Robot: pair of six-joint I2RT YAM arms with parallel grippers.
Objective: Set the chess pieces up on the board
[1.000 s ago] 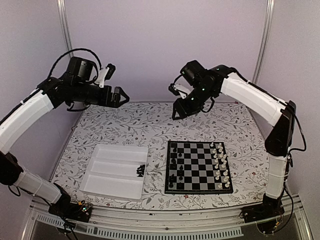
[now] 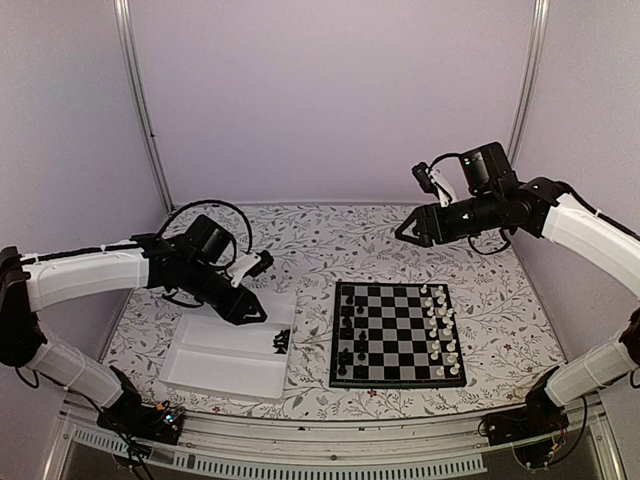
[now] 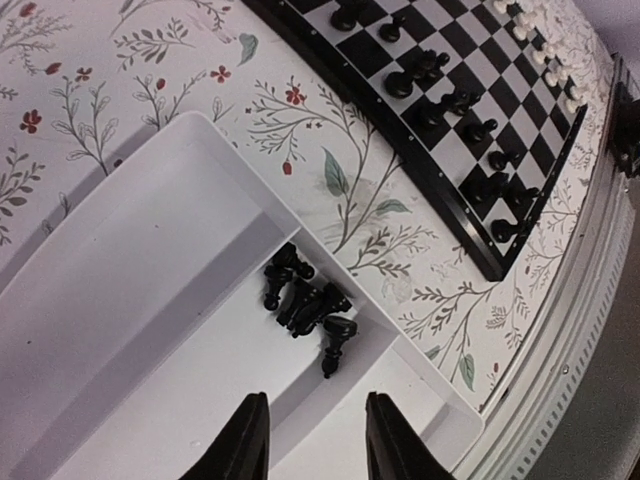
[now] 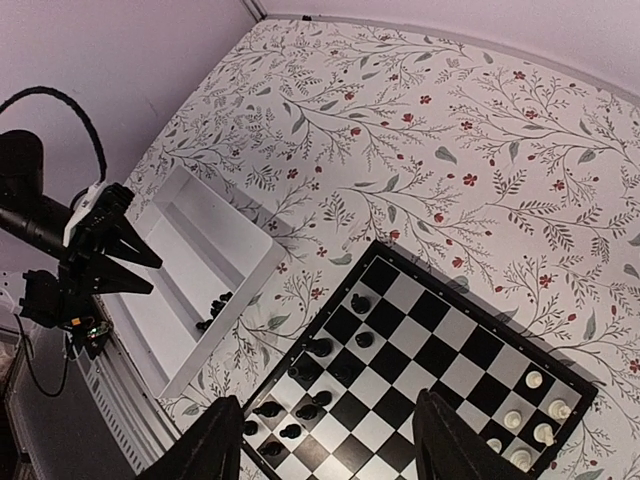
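My left gripper (image 2: 250, 310) hangs low over the white tray (image 2: 225, 380), open, fingertips pointing down. In the left wrist view a small heap of black chess pieces (image 3: 305, 305) lies in the tray's middle compartment, ahead of the open fingers. The chessboard (image 2: 395, 383) stands right of the tray, with black pieces (image 4: 320, 347) along its left side and white pieces (image 4: 557, 409) along its right. My right gripper (image 2: 420, 230) is raised above and behind the board, open, with nothing between its fingers.
The floral tabletop (image 2: 300, 240) is clear behind tray and board. Pale walls enclose the table at the back and both sides.
My left gripper has come down from high at the back left to low over the tray. My right gripper moved rightward from above the board's left part.
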